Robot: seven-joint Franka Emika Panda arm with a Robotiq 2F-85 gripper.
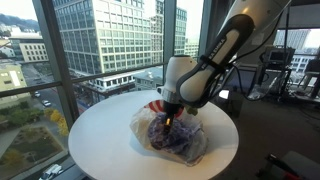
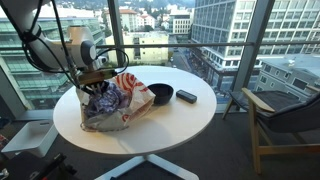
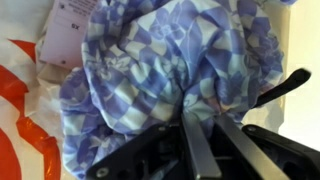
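Note:
A blue-and-white checkered cloth [image 3: 150, 65] fills most of the wrist view, bunched up in folds. My gripper is shut on a fold of it, and the fingertips are partly buried in the fabric. In exterior view 1 the cloth [image 1: 182, 137] is heaped beneath the gripper [image 1: 168, 115], within a crumpled white and red bag [image 1: 144, 122]. From the other side, the bag [image 2: 140, 101] spreads around the cloth [image 2: 106, 101] at the table's left part. The cloth's lower part touches the bag.
A black bowl [image 2: 159, 93] stands just to the right of the bag, with a small dark box [image 2: 186, 96] farther right. The round white table [image 1: 95, 145] is bare on its left side in exterior view 1. A wooden chair [image 2: 275, 115] stands apart from the table.

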